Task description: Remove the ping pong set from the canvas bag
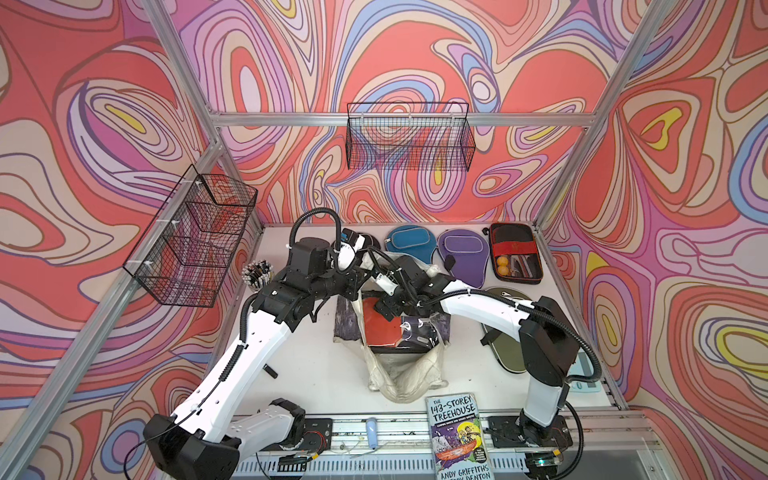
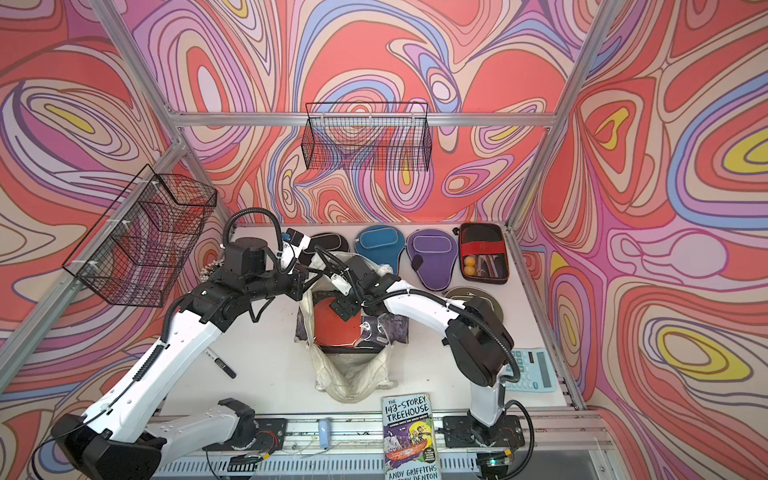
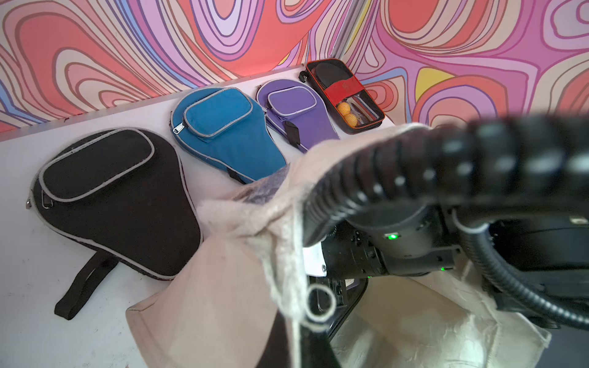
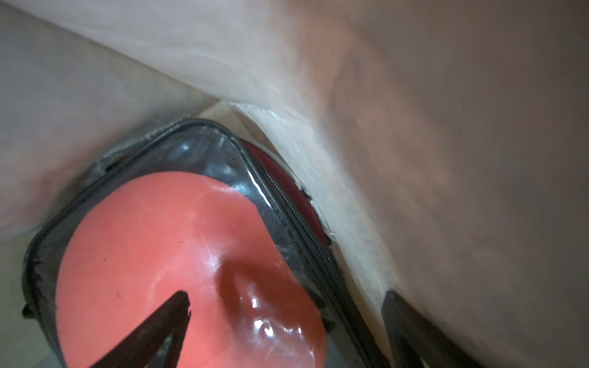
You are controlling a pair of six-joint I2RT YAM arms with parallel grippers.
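The cream canvas bag (image 1: 400,376) stands mid-table with its mouth open. Inside lies the ping pong set, a black zip case with a red paddle face (image 4: 159,257). My left gripper is shut at the bag's top edge, pinching its cream fabric and strap; the fingertips are mostly hidden. My right gripper reaches down into the bag, open over the case's red face and zipped side, bag wall close beside it.
Black (image 3: 110,202), blue (image 3: 221,128), purple (image 3: 294,104) paddle cases and a red-black case (image 2: 482,248) line the back. An olive case (image 1: 512,352), calculator (image 2: 532,369), marker (image 2: 220,364) and book (image 1: 452,432) lie around.
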